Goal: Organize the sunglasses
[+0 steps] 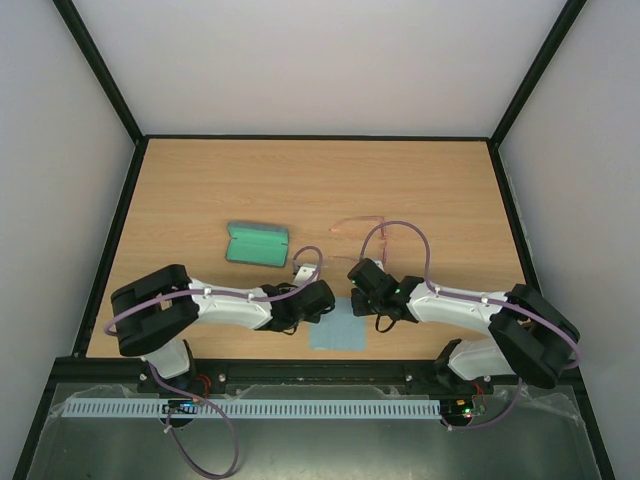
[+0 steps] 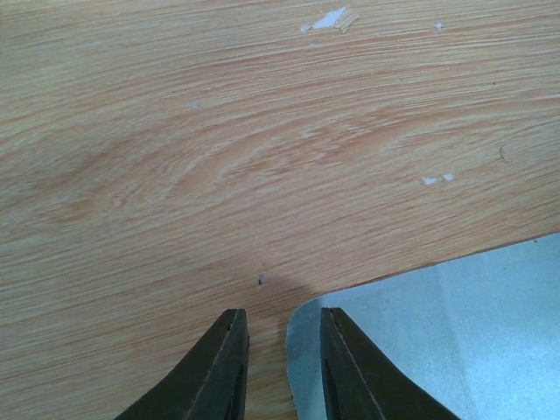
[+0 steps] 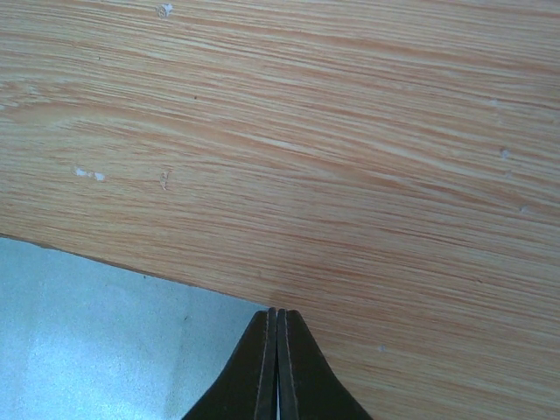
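A teal glasses case [image 1: 257, 246] lies open on the table, left of centre. Sunglasses with thin pinkish frames [image 1: 382, 228] rest right of centre, partly behind my right arm's cable. Between my two arms a light blue cloth [image 1: 337, 330] lies flat. In the left wrist view my left gripper is open over the cloth's [image 2: 411, 324] corner, whose edge shows between its fingers. Tips together, my right gripper stands shut at the cloth's [image 3: 105, 332] other far corner; nothing shows between its fingers.
The wooden table [image 1: 200, 180] has wide free room at the back and sides. Small pale marks [image 2: 437, 179] dot its surface. Both arms come close together above the cloth.
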